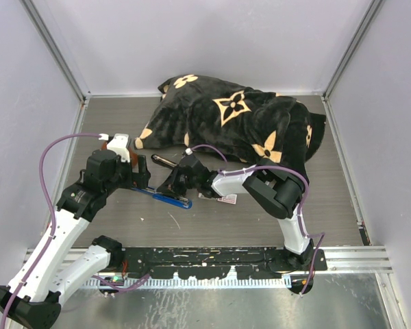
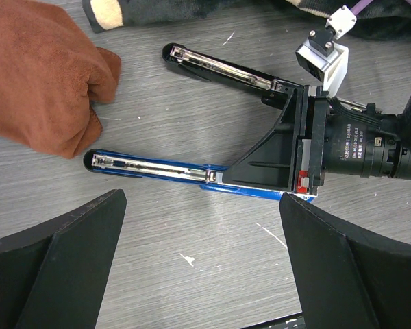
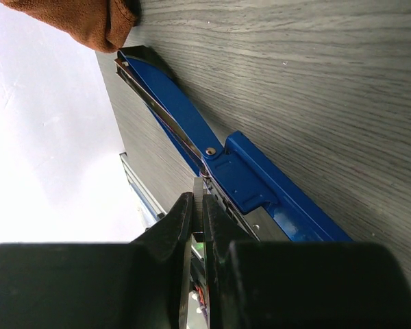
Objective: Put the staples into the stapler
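Observation:
The blue stapler [image 2: 151, 166] lies opened out flat on the table, its metal channel showing. In the right wrist view its blue body [image 3: 274, 185] runs diagonally past my right gripper. That gripper is shut on a thin grey staple strip [image 3: 198, 195], whose end sticks out by the stapler's hinge area. Whether the strip touches the channel I cannot tell. From the left wrist view, the right fingers [image 2: 264, 161] reach over the stapler's right half and hide part of it. My left gripper is open above the stapler, nothing between its fingers.
Behind the blue stapler lies a black stapler [image 2: 219, 67], also opened. A brown cloth [image 2: 48, 75] rests at the left, and a dark patterned blanket [image 1: 226, 120] fills the back. Small white scraps [image 2: 188, 260] lie in front. A red-and-white card [image 1: 227, 199] is under the right arm.

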